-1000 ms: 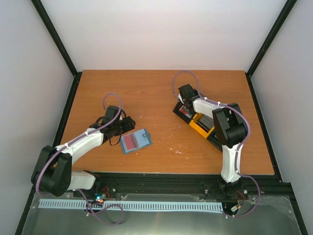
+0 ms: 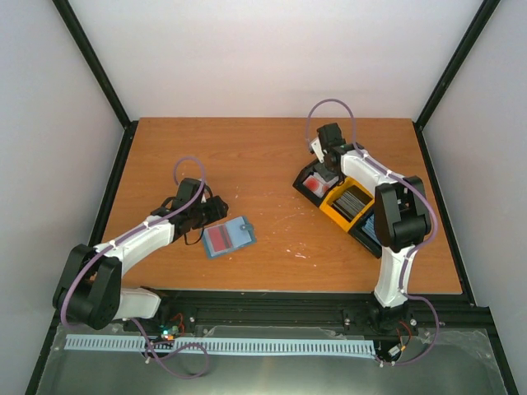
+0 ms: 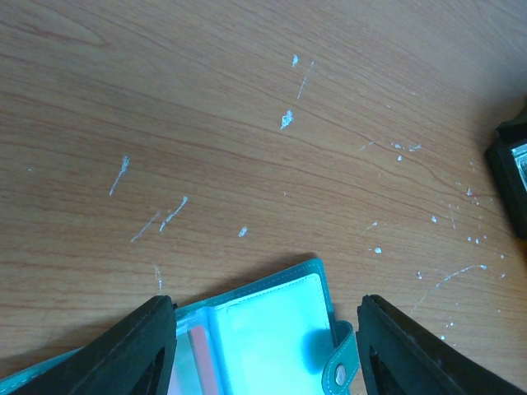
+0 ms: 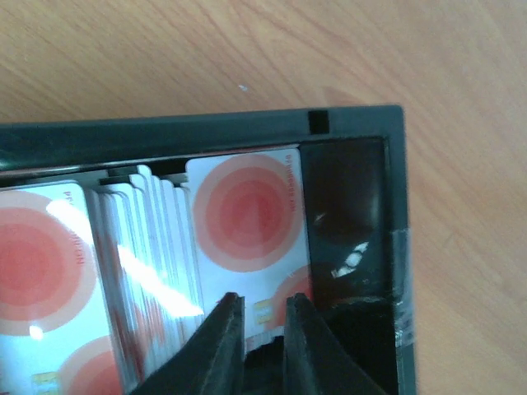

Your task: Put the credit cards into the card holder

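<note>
The light-blue card holder (image 2: 240, 233) with a pink strip lies at the table's front middle; my left gripper hangs over it, fingers apart and empty, the holder showing between them. On the right, a black-and-yellow tray (image 2: 343, 216) holds cards: in the right wrist view a white card with red circles (image 4: 247, 210) lies beside a row of upright cards (image 4: 152, 247) and another red-circle card (image 4: 33, 263). My right gripper is over the lower end of the right-hand card, fingertips slightly apart; whether anything is between them is unclear.
The wooden table (image 2: 272, 156) is clear at the back left and between holder and tray. The tray has further compartments toward the front right, partly under the right arm. Black rails and walls bound the table.
My right arm has shifted toward the back and slightly right over the tray. The left arm and the card holder look unchanged.
</note>
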